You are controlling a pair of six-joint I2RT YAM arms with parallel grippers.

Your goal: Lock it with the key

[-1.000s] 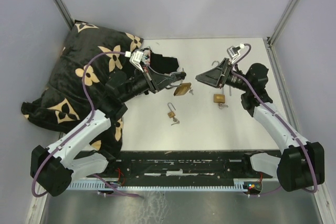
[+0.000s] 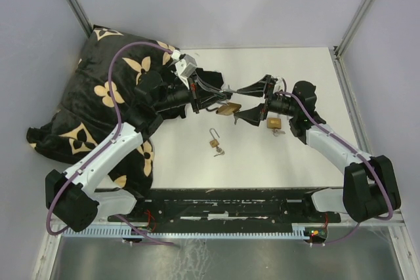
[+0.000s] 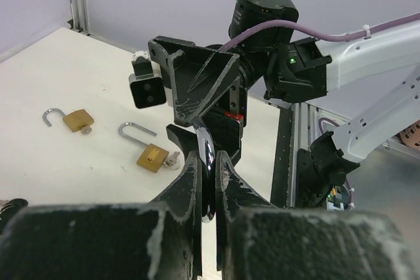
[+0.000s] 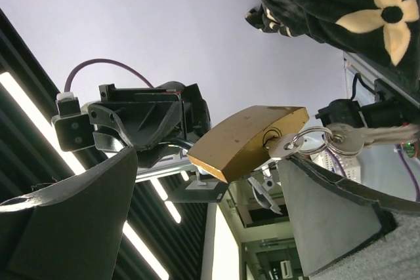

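Note:
In the top view, my left gripper is shut on the shackle of a brass padlock, which hangs above the table's middle. The shiny shackle shows between the left fingers in the left wrist view. My right gripper is open, its fingers reaching to either side of the lock's keyed end. In the right wrist view, the padlock body lies between and beyond the spread fingers. A key sits at its keyhole, and a ring links it to a second key near the right-hand finger.
Two other brass padlocks with open shackles lie on the white table: one left of centre, one to the right, each with keys. A dark flowered cloth covers the left side. The table's front middle is clear.
My right gripper has moved left and opened wider, from apart from the padlock to around its keyed end. The left gripper and its padlock have shifted slightly.

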